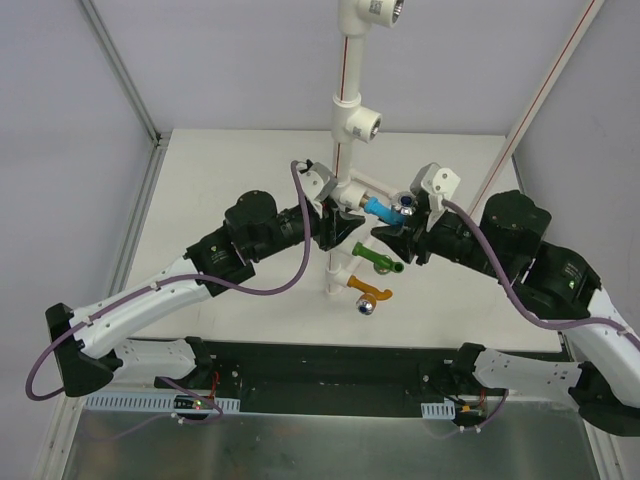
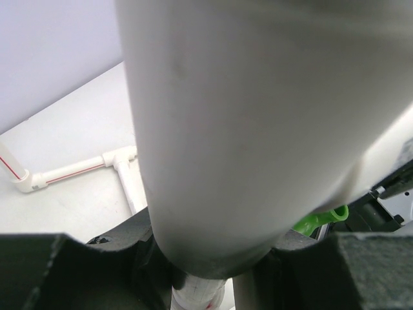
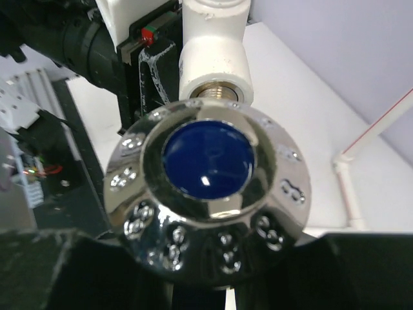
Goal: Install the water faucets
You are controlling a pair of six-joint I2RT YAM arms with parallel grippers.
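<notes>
The blue faucet (image 1: 381, 210) is at a side socket of the white upright pipe (image 1: 346, 118), its chrome knob (image 1: 403, 203) facing the camera. In the right wrist view the knob's blue centre (image 3: 208, 159) fills the middle, and brass threads (image 3: 218, 92) show at the socket mouth. My right gripper (image 1: 408, 236) is shut on this faucet; the knob hides most of the grip. My left gripper (image 1: 335, 222) is shut on the white pipe beside that socket. A big white fitting (image 2: 251, 129) blocks much of the left wrist view.
Below are a green faucet (image 1: 375, 255) and an orange faucet (image 1: 369, 289) with a chrome knob (image 1: 367, 303), both on the same pipe. Higher up, sockets (image 1: 364, 124) stand empty. The two grippers are close together. Bare white board (image 1: 220, 180) lies to the left.
</notes>
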